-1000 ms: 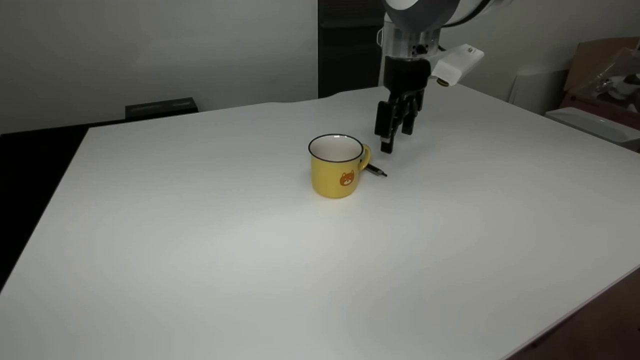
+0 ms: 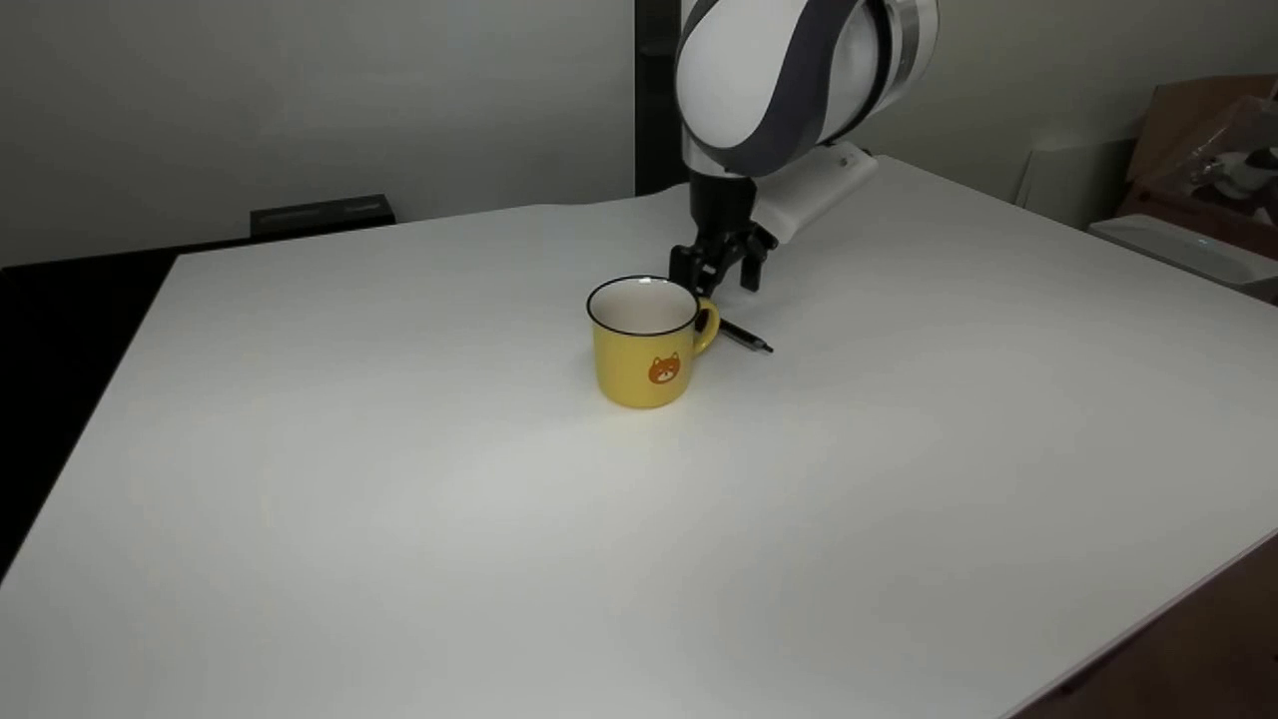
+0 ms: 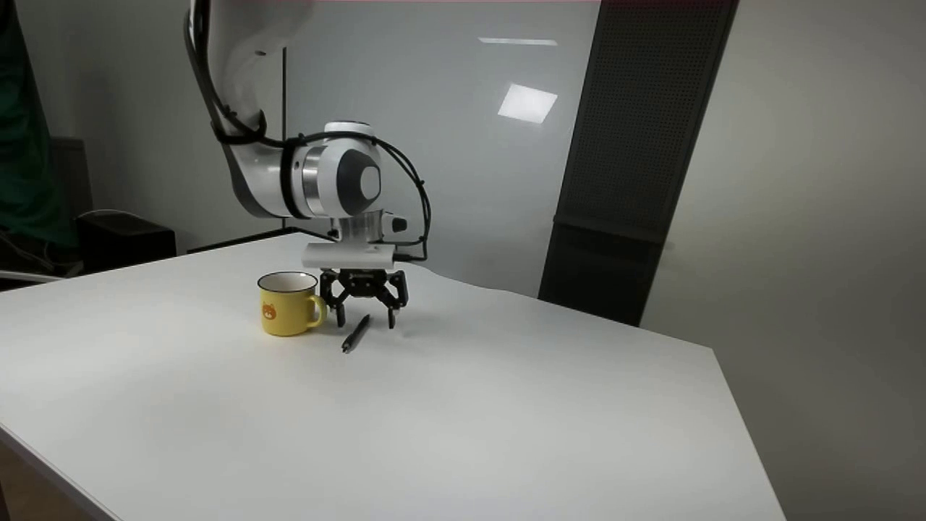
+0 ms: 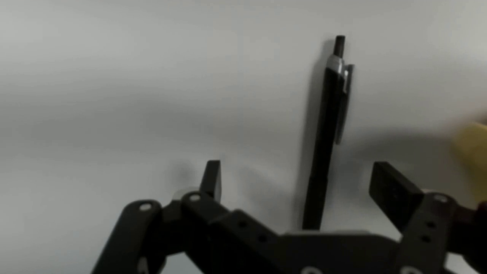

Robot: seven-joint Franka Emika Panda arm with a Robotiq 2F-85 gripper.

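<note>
A black pen [image 4: 325, 123] with a silver collar and clip lies flat on the white table. In the wrist view it runs between the two spread fingers of my gripper, nearer the right one, its lower end hidden by the gripper body. The yellow mug [image 2: 643, 359], with an orange animal face and a dark rim, stands upright and empty. Seen from the second exterior view, my open gripper [image 3: 365, 321] is low over the table just right of the mug [image 3: 284, 311], close to its handle; whether they touch, I cannot tell. The pen [image 3: 356, 333] shows just in front of the fingers.
The white table [image 2: 479, 539] is bare in front and to both sides. A black box [image 2: 320, 217] sits at the table's far left edge, and a white tray [image 2: 1186, 250] is beyond its right edge.
My gripper has come down and shifted left in the first exterior view. The mug has moved a little left and nearer the camera. The pen's visible tip has stayed in place.
</note>
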